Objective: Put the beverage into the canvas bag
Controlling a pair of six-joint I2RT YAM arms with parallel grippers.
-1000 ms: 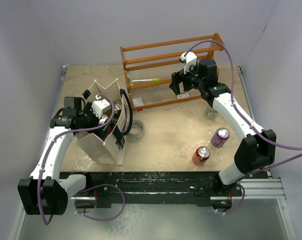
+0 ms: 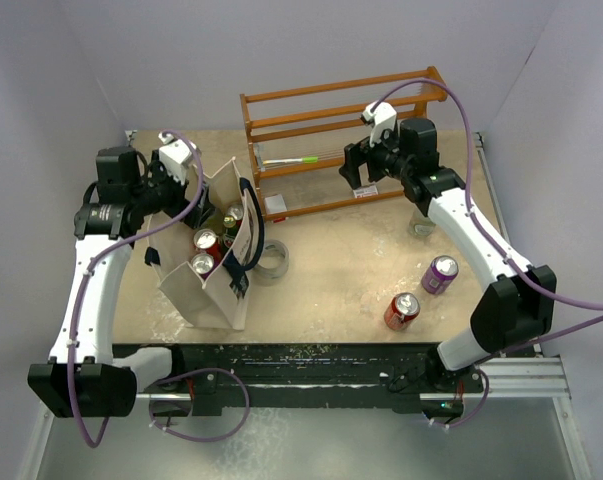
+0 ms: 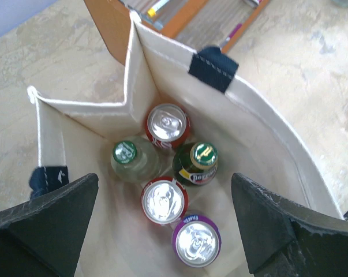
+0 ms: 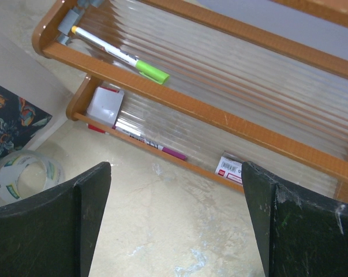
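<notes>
The canvas bag [image 2: 212, 298] stands upright at the left of the table. Inside it, in the left wrist view, are a purple can [image 3: 197, 241], a red can [image 3: 164, 201], another red can [image 3: 168, 126], a clear bottle [image 3: 135, 160] and a green bottle [image 3: 195, 164]. Above the bag my left gripper is open and empty. On the table at right sit a red can [image 2: 402, 311], a purple can [image 2: 440, 275] and a clear bottle [image 2: 421, 224]. My right gripper hangs open and empty near the rack.
A wooden rack [image 2: 326, 165] with clear shelves, holding a green-capped marker [image 4: 153, 71] and small boxes, fills the back. A roll of tape [image 2: 272, 259] lies beside the bag's right side. The table's middle is bare.
My left gripper has risen out of the bag and shifted slightly left, away from the purple can, which stays inside. The right arm has barely moved.
</notes>
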